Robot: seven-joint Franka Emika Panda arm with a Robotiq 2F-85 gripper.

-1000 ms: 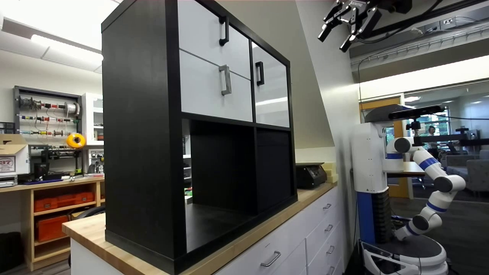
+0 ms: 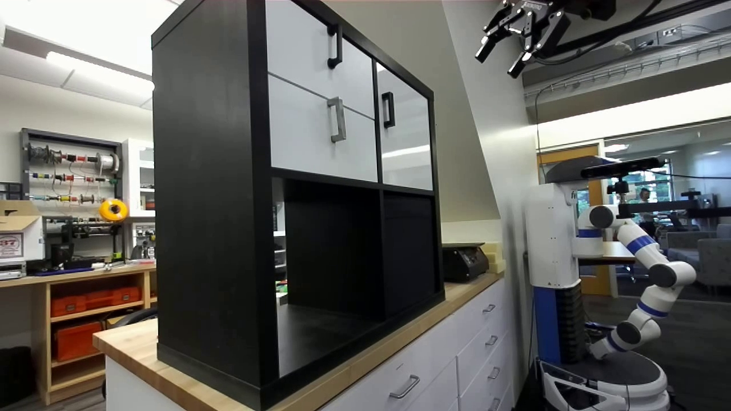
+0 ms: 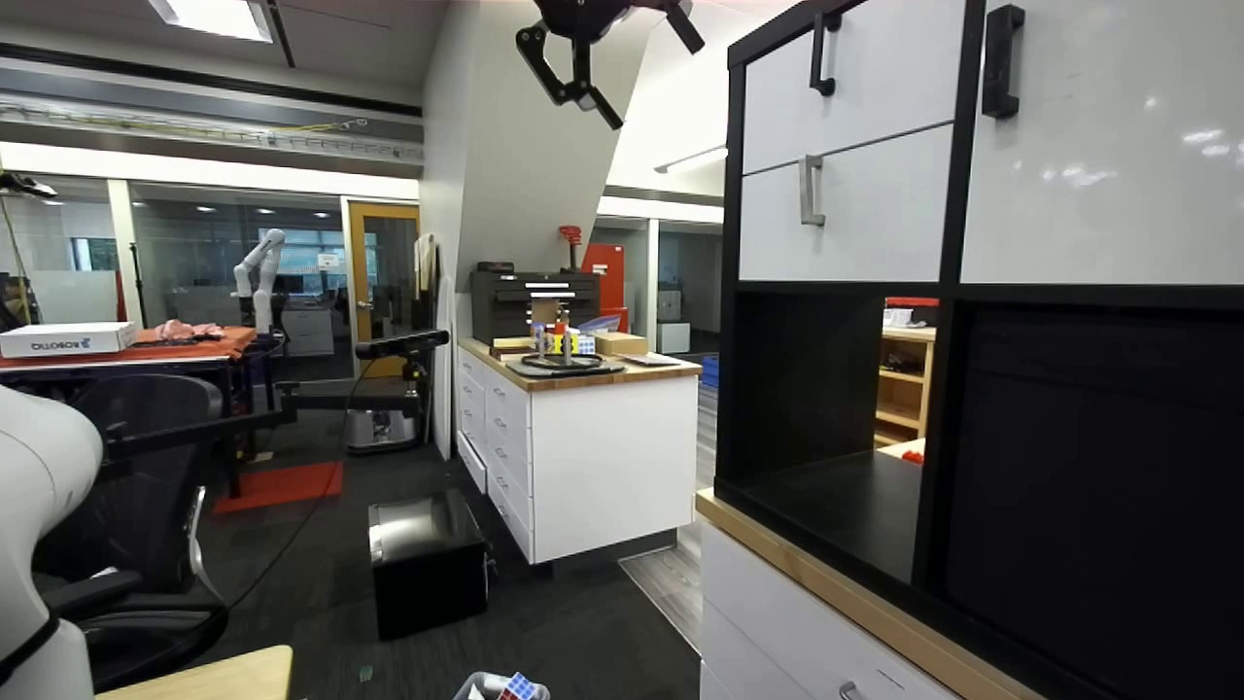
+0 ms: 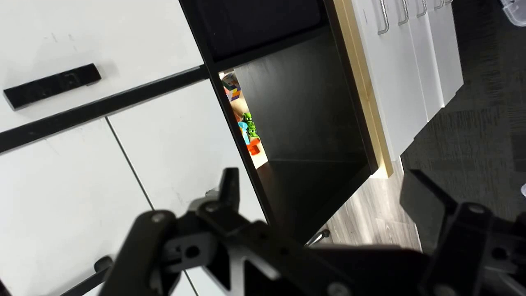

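High at the upper right of the first exterior view, my gripper (image 2: 501,61) stands open with nothing between its fingers. It hangs apart from the black cabinet (image 2: 209,205), whose white fronts are closed. A black handle (image 2: 335,47) is on the upper drawer front and a grey metal handle (image 2: 337,120) on the lower one. The door (image 2: 406,154) beside them has its own black handle (image 2: 389,109). In the wrist view the spread fingers (image 4: 229,190) frame the cabinet face, which appears rotated; that door handle (image 4: 51,84) lies at the left.
The lower-left compartment (image 2: 322,315) is empty and open through to the back, where colourful items (image 4: 250,128) show. A wooden counter (image 2: 473,294) carries the cabinet, with a dark device (image 2: 466,262) beside it. The space before the cabinet looks clear.
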